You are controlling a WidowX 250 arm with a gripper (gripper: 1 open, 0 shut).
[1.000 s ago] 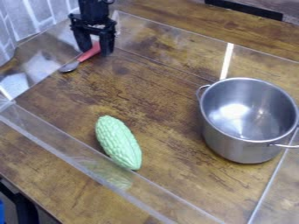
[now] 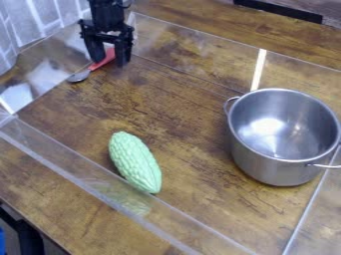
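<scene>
My black gripper [image 2: 107,45] is at the top left, low over a spoon with a red handle [image 2: 100,63] and a metal head that lies near the clear tray wall. The fingers are dark and small, so whether they are open or holding the handle is unclear. A pale green bitter melon [image 2: 135,161] lies at the lower middle. A steel pot [image 2: 277,139] stands on the right.
The wooden table [image 2: 180,100] is clear between spoon, melon and pot. Clear plastic walls edge the area at left and right, with white tape near the pot.
The gripper has shifted very slightly; the melon and pot are unmoved.
</scene>
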